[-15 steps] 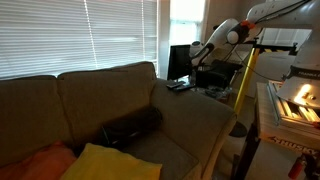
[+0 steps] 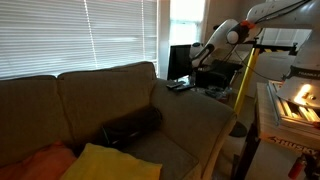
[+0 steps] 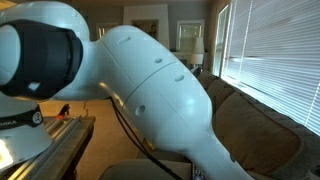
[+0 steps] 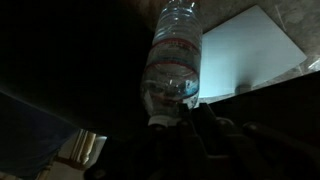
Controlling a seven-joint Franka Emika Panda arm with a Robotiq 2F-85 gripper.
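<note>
A clear plastic bottle (image 4: 173,72) with reddish bands runs up from the fingers in the wrist view. My gripper is shut on it; the dark fingers are hard to make out against the shadow. At the far end of the sofa in exterior view 1, the gripper (image 2: 194,72) is small and dark at the end of the white arm (image 2: 228,35), and the bottle cannot be made out there. Only the arm (image 3: 165,85) shows in exterior view 2, where the gripper is out of sight.
A pale flat rectangular thing (image 4: 250,48) lies beside the bottle. The brown sofa (image 2: 90,95) carries a dark bag (image 2: 130,128) and a yellow cushion (image 2: 112,164). A yellow pole (image 2: 246,75) stands near the arm, and a dark screen (image 2: 180,62) is behind.
The arm's far end appears to have shifted slightly in exterior view 1. The sofa and the things on it have stayed put.
</note>
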